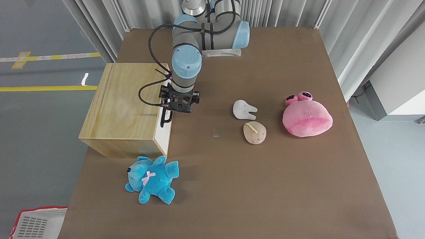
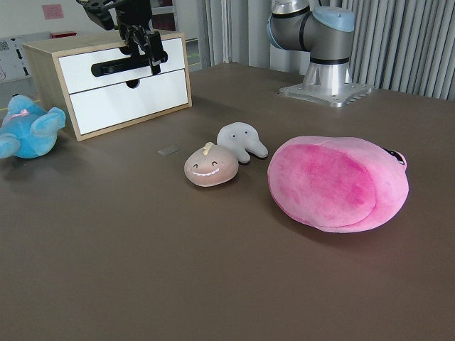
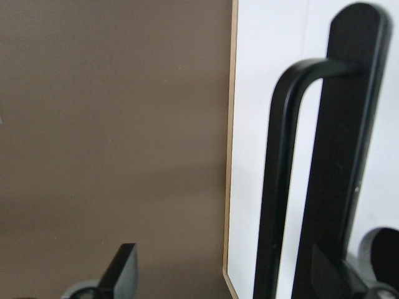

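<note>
A wooden drawer box with white fronts stands at the table's left, its long black handle on the top drawer. My gripper is at that handle, its fingers apart in the wrist view, the handle beside the right finger. Whether it touches the handle I cannot tell. Both drawers look closed.
A blue bear lies before the box. A white plush, a beige plush and a pink plush lie to the right. The table's front is clear.
</note>
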